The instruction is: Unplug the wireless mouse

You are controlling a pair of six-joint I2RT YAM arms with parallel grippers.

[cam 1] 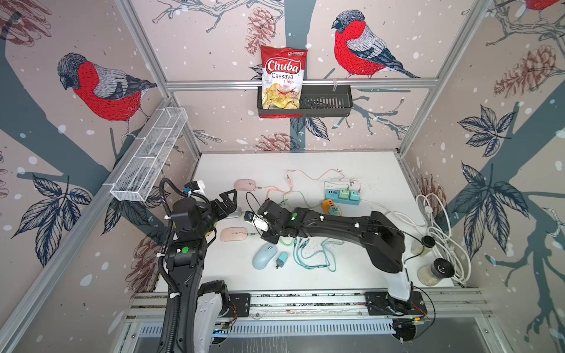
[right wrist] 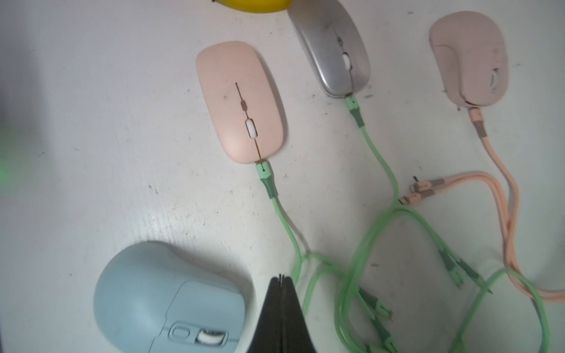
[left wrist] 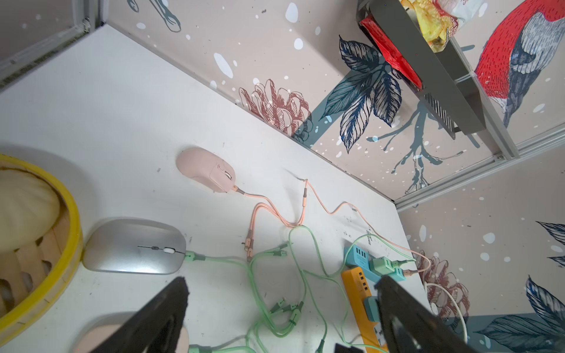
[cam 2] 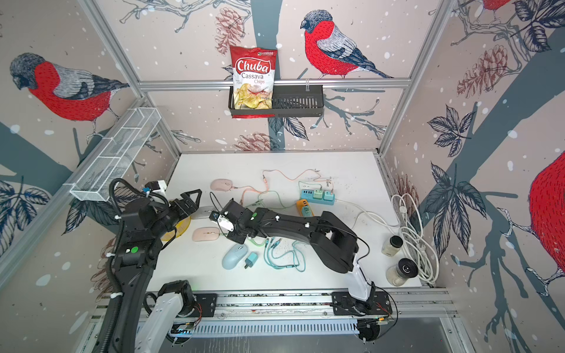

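In the right wrist view a flat pink mouse [right wrist: 240, 103] lies with a green cable plug [right wrist: 264, 173] against its front end; it looks seated. A silver mouse [right wrist: 330, 46] has another green plug [right wrist: 352, 104] at its front, and a rounded pink mouse [right wrist: 470, 58] carries an orange cable plug [right wrist: 476, 116]. The blue mouse [right wrist: 167, 300] shows no cable. My right gripper is shut, nothing visible between its fingertips, pointing at the green cables away from the flat pink mouse. My left gripper stands open and empty above the table's left side.
Green cables lie looped between the mice. Blue [cam 1: 341, 196] and orange [cam 1: 330, 207] power strips sit on the right. A yellow-rimmed basket [left wrist: 73, 235] stands beside the silver mouse. A blue adapter [cam 1: 282, 260] and blue cable [cam 1: 317, 253] lie in front.
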